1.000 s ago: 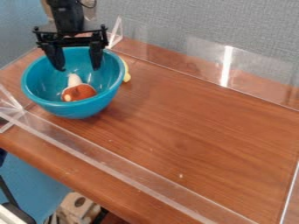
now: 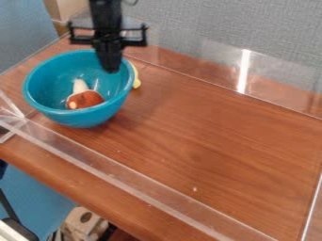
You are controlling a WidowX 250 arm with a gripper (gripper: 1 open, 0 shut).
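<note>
A teal bowl [image 2: 56, 99] stands on the left of the wooden table, holding an orange-brown object [image 2: 85, 99] with a pale part. The black gripper [image 2: 108, 58] hangs over the back right of the bowl, its lower end at about rim height. Nothing shows held in it; it is small and dark, and whether its fingers meet is hard to see. A small yellow object [image 2: 136, 77] lies just right of the bowl, partly hidden.
Clear plastic walls [image 2: 247, 75] edge the wooden table [image 2: 227, 151]. Its middle and right are bare. A grey wall stands behind, and blue flooring shows at the lower left.
The gripper has moved to the right, from over the back middle of the bowl to over its right side. The bowl and its contents look unmoved.
</note>
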